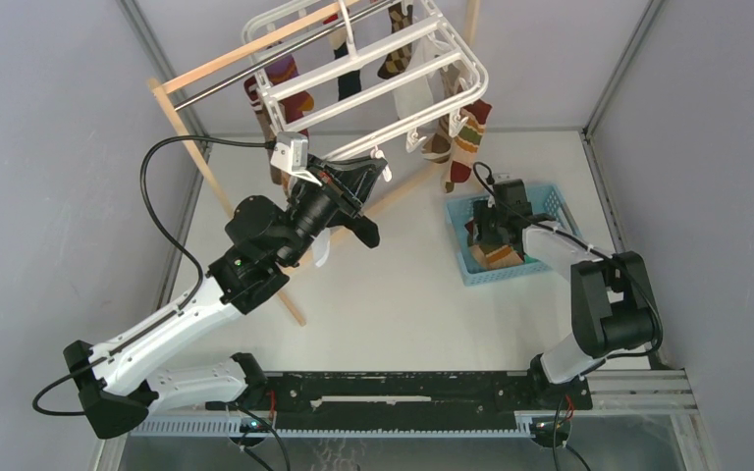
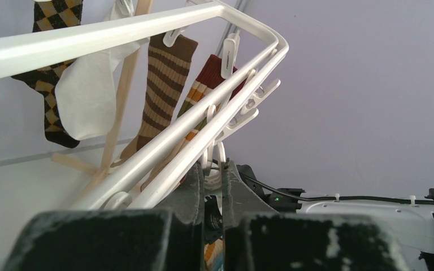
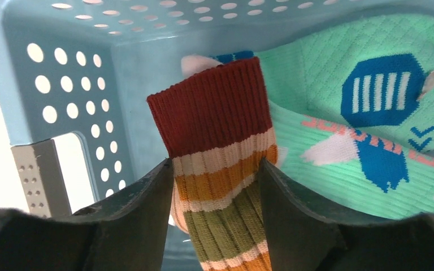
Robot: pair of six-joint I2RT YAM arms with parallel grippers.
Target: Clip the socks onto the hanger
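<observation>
The white clip hanger (image 1: 398,132) hangs at the top, with several socks clipped along it. My left gripper is shut on one of its white clips (image 2: 220,155) at the front bar. My right gripper is open inside the blue basket (image 1: 466,265), its fingers either side of a striped sock (image 3: 215,113) with a dark red cuff, green socks (image 3: 373,84) lying beside it.
A wooden frame (image 1: 201,71) carries the hanger at the back. The white table (image 1: 422,314) is clear between the basket and my left arm. Grey walls enclose both sides.
</observation>
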